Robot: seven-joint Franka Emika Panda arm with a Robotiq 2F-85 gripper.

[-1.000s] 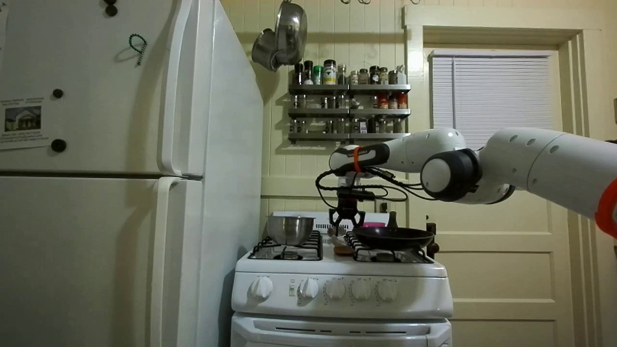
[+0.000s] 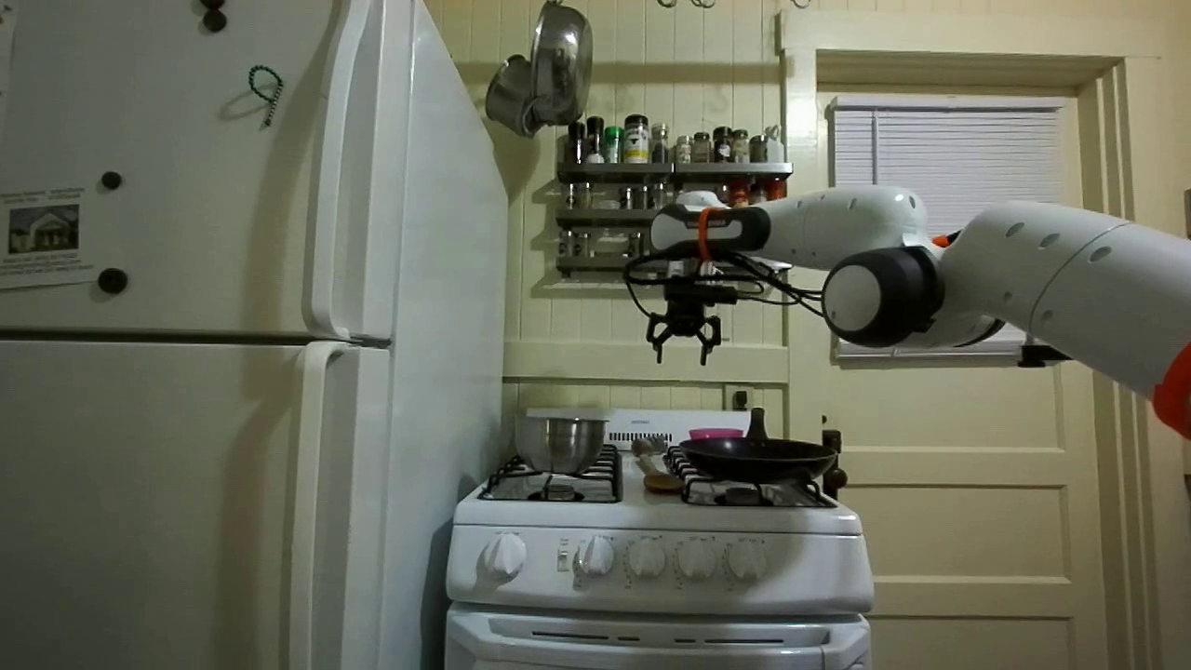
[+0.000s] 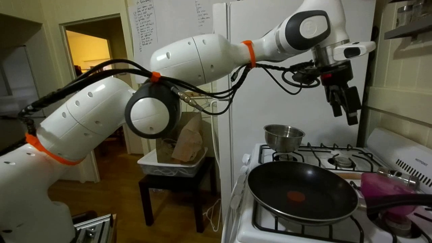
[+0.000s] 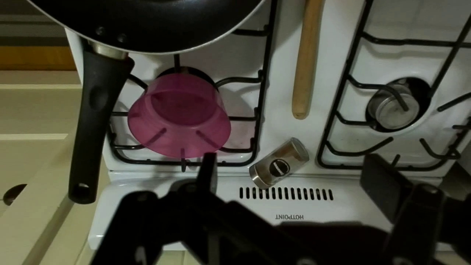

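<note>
My gripper [image 2: 683, 355] hangs open above the stove [image 2: 659, 525], fingers pointing down, with nothing between them. In the wrist view a clear spice jar [image 4: 279, 163] with a dark round label lies on its side at the back of the stovetop, below the gripper and apart from it. Left of the jar, a pink translucent bowl [image 4: 181, 117] is tilted over a burner grate. A black frying pan [image 3: 301, 192] sits on the grates, its handle towards the back. A steel pot [image 3: 284, 137] stands on the other side's burner. Between the grates lies a wooden utensil [image 4: 307, 62].
Spice racks [image 2: 620, 218] with several jars are fixed to the wall behind the arm. A fridge [image 2: 452, 335] bounds the stove on the left, and the stove's back panel [image 4: 176, 194] rises behind the jar. Open air surrounds the gripper above the cooktop.
The arm has risen, lifting the gripper from just above the stovetop to well over it and slightly to the right. The pot and pan have not moved.
</note>
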